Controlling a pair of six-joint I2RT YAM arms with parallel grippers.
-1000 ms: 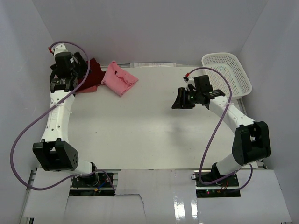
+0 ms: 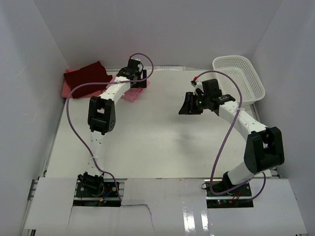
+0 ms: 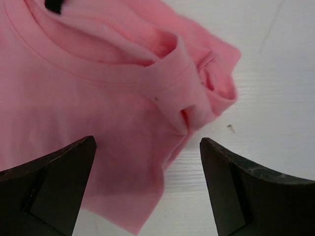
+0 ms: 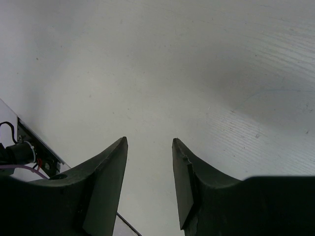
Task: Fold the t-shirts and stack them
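Note:
A folded pink t-shirt (image 2: pixel 131 95) lies at the back left of the table, partly hidden under my left arm. In the left wrist view its collar and a crumpled corner (image 3: pixel 189 93) show close up. My left gripper hangs open above this shirt, nothing held between its fingers. Left of it, a dark red t-shirt (image 2: pixel 87 78) rests folded on top of another pink t-shirt (image 2: pixel 66 89), of which only the edges show. Over bare table at the centre right, my right gripper stands open and empty.
A white basket (image 2: pixel 239 61) sits at the back right, behind the right arm. A flat whitish strip (image 2: pixel 172 68) runs along the table's back edge. The middle and front of the table (image 2: pixel 152 142) are bare.
My left gripper has swung rightward from the dark red shirt to above the single pink shirt. That pink shirt has shifted slightly to the right. The right arm has barely moved.

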